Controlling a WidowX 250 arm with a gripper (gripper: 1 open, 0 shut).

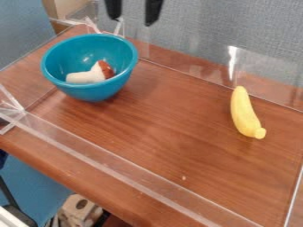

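Observation:
My gripper [133, 9] hangs at the top edge, above and slightly right of the blue bowl [57, 62], its two dark fingers apart and empty; its upper part is out of frame. The bowl holds a white piece [85, 76] and a reddish-brown piece [105, 67]. A yellow banana [245, 113] lies on the wooden table [154, 142] at the right.
Clear plastic edging runs along the table's back, left side and front. The middle of the table is bare. A grey padded backdrop [225, 35] stands behind. Below the front left edge are some light objects [81, 209].

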